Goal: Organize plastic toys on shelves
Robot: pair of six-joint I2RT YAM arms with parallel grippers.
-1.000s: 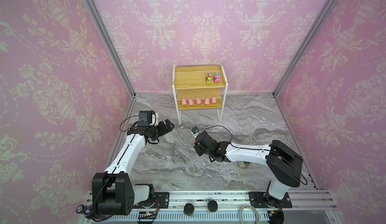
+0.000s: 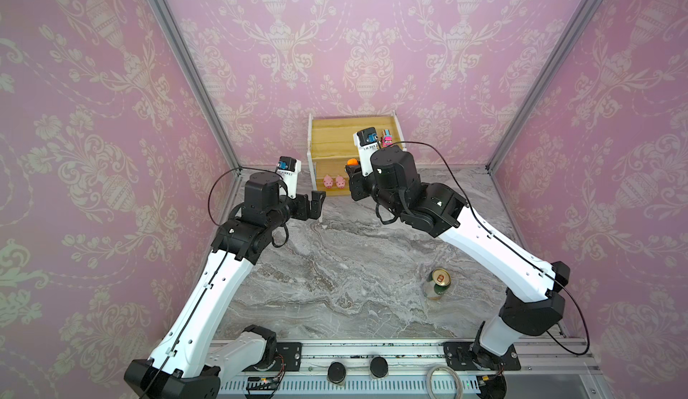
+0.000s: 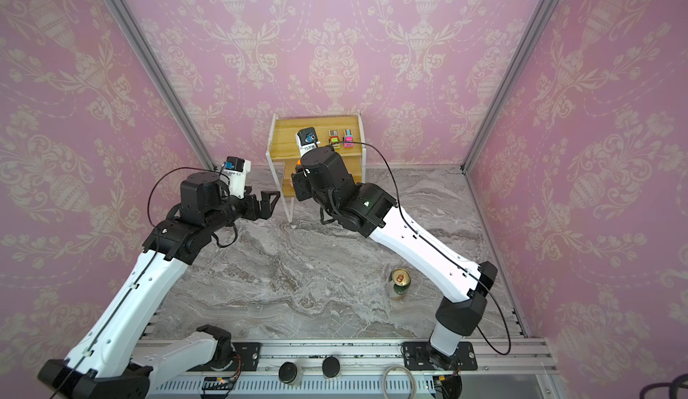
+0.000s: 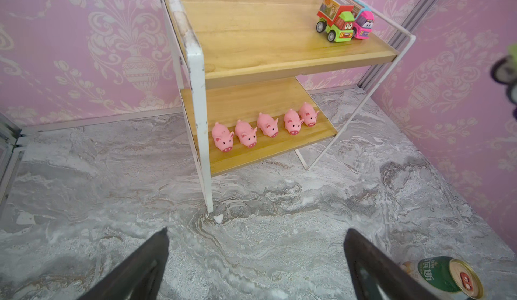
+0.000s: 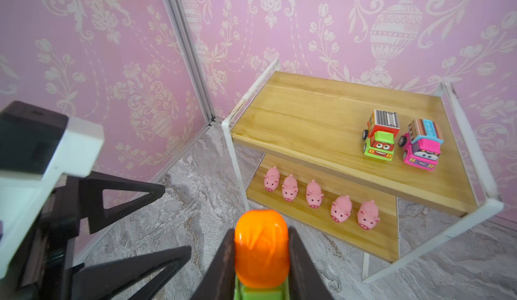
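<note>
An orange toy with a green lower part (image 5: pixel 261 248) is pinched in my right gripper, which is raised in front of the shelf. Only its rounded orange end and some green show; the rest is hidden. My left gripper stands open and empty, left of the right one. The two-level shelf (image 5: pixel 307 111) is at the back. On its upper board, toward the right end, a green toy truck (image 5: pixel 380 134) stands beside a pink toy truck (image 5: pixel 422 143). Several pink toy pigs (image 5: pixel 314 194) line the lower board.
A drink can (image 2: pixel 440 278) is on the marble table (image 2: pixel 329 277) at front right. The left and middle of the shelf's upper board are bare. Much of the tabletop is clear. My left gripper's fingers lie close on the left in the right wrist view.
My right arm has risen and moved toward the shelf, carrying the orange toy. The left arm has also lifted and moved forward. The trucks and pigs stand where they were.
</note>
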